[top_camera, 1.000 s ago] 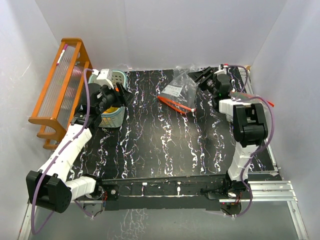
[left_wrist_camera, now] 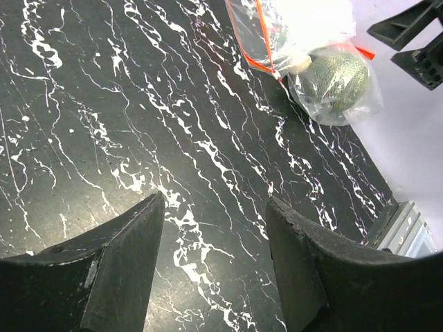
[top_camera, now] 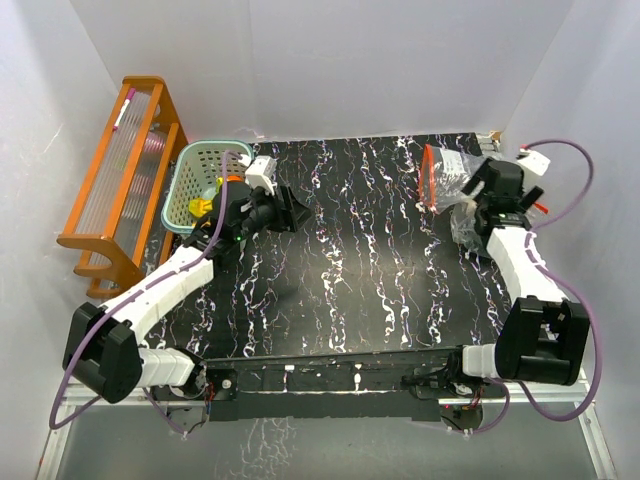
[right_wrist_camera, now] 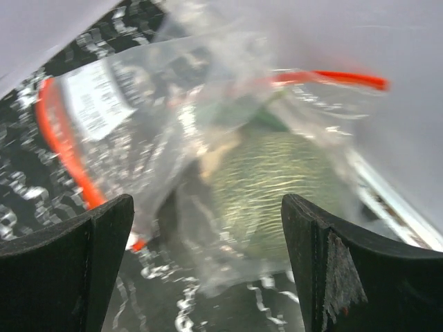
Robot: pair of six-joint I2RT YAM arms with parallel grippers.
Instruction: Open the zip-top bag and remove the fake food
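Note:
At the table's right back, an empty-looking zip bag (top_camera: 445, 172) with red seal and white label lies against a second bag holding green, netted-skinned fake food, also seen blurred in the right wrist view (right_wrist_camera: 270, 187). My right gripper (top_camera: 486, 178) hovers open over these bags, nothing between its fingers. My left gripper (top_camera: 292, 212) is in the left-middle above bare table, fingers apart with nothing between them, as the left wrist view (left_wrist_camera: 214, 218) shows.
A mint basket (top_camera: 180, 200) with yellow items stands at the left, beside a wooden rack (top_camera: 95, 220). The middle of the marble-patterned table (top_camera: 350, 280) is clear. Walls bound the back and right.
The red-sealed bag has moved from the middle back rightward onto the other bag. My right gripper moved right with it and is now over both. My left gripper has moved right, away from the basket.

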